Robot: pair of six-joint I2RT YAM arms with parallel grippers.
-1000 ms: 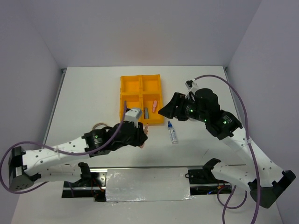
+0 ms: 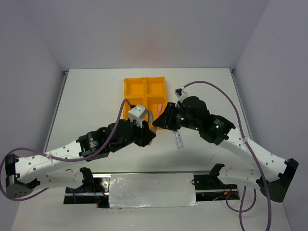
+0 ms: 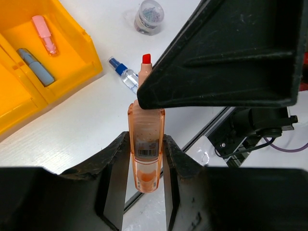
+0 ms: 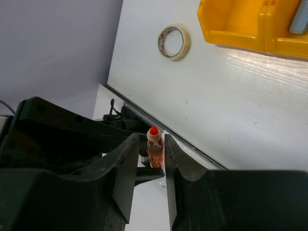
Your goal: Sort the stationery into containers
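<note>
An orange marker with a clear body and red tip stands upright in my left gripper, which is shut on its lower part. My right gripper is partly open around the marker's upper end, one finger on each side. A narrow gap seems to show on one side. In the left wrist view a large dark finger of the right gripper overlaps the marker's upper part. From above, both grippers meet in front of the yellow divided container. This container holds a pink marker and a grey-blue one.
A blue-capped clear bottle lies on the table right of the container. A small clear round tub stands beyond it. A tape roll lies left of the container. The back of the table is clear except for the yellow container.
My right gripper has come left from beside the container to the marker. The left gripper has risen a little to the right, still holding the marker.
</note>
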